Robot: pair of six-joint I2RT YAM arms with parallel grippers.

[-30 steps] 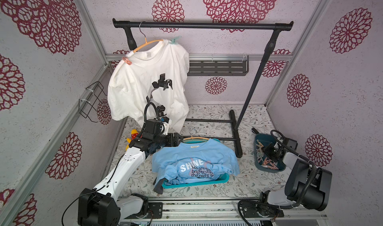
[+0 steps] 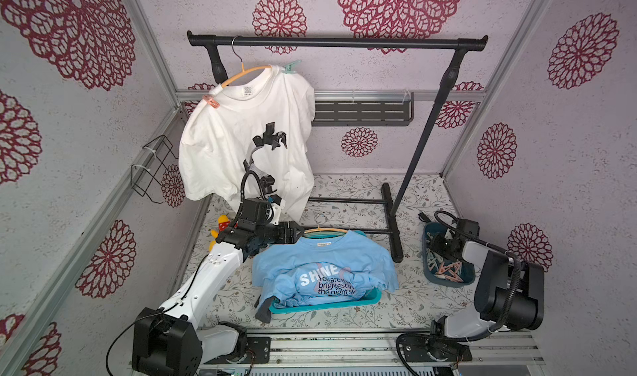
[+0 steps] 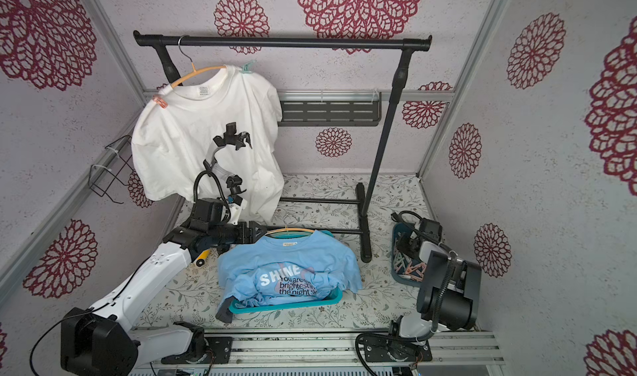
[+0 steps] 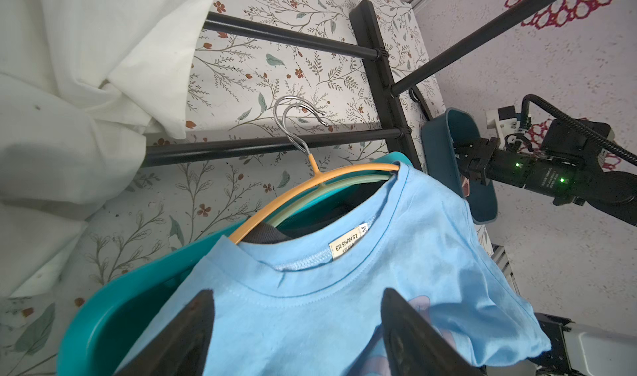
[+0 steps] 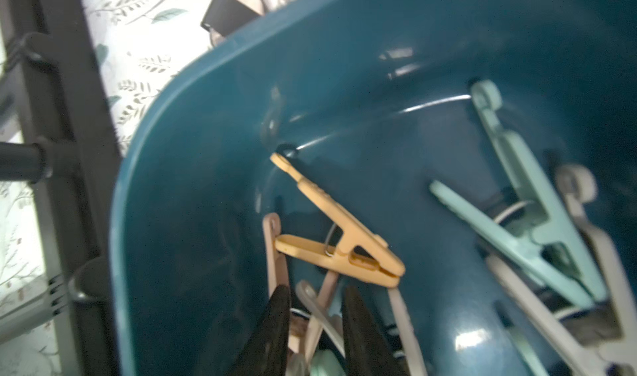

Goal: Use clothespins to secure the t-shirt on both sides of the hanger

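The white T-shirt (image 2: pixel 232 137) hangs on an orange hanger from the rack, a pink clothespin (image 2: pixel 211 101) at one shoulder and a mint clothespin (image 2: pixel 289 68) at the other. A blue T-shirt (image 2: pixel 325 260) lies on a hanger in the teal tray. My left gripper (image 2: pixel 292 233) is by its collar; its fingertips are in the left wrist view, and blue fabric shows between them. My right gripper is down inside the clothespin bin (image 5: pixel 152 163), its fingers apart over pale clothespins, a yellow clothespin (image 5: pixel 351 243) just beyond the fingertips.
The black rack's base bars (image 2: pixel 391 230) lie behind the teal tray and left of the bin. The top bar (image 2: pixel 358 42) is free right of the white shirt. A wire basket (image 2: pixel 149 170) is on the left wall.
The right arm has shifted slightly leftward and up within the bin area in the top left view. The left arm and both shirts are essentially unchanged.
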